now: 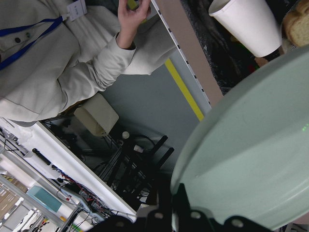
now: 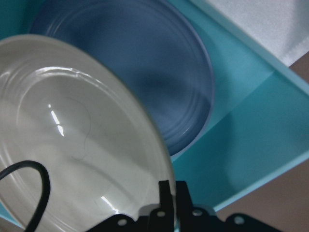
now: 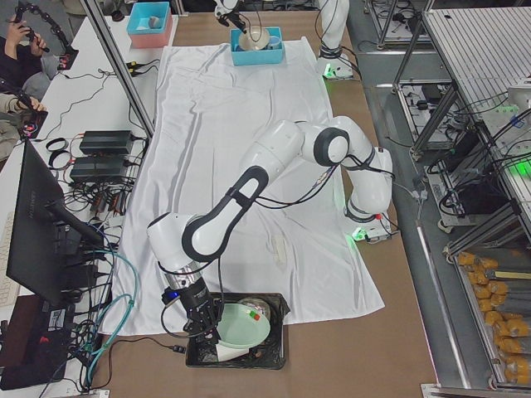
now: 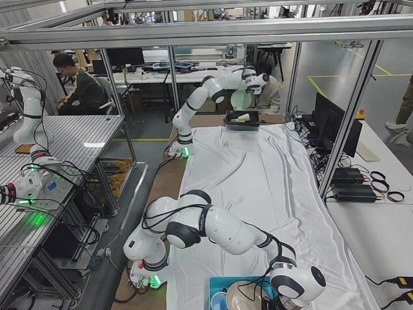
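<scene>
A pale green plate (image 1: 251, 145) is pinched at its rim by my shut left gripper, held over the black tray (image 3: 277, 348), which contains a white cup (image 1: 246, 26) and bread (image 1: 297, 26). In the right wrist view, a cream plate (image 2: 77, 130) lies partly over a blue plate (image 2: 154, 72) in a turquoise box (image 2: 246, 150); my right gripper has its fingers closed on the cream plate's rim.
The white cloth (image 3: 207, 108) between the two containers is mostly clear. A metal frame bar (image 4: 206, 35) spans overhead. A person sits just beyond the tray's edge in the left wrist view.
</scene>
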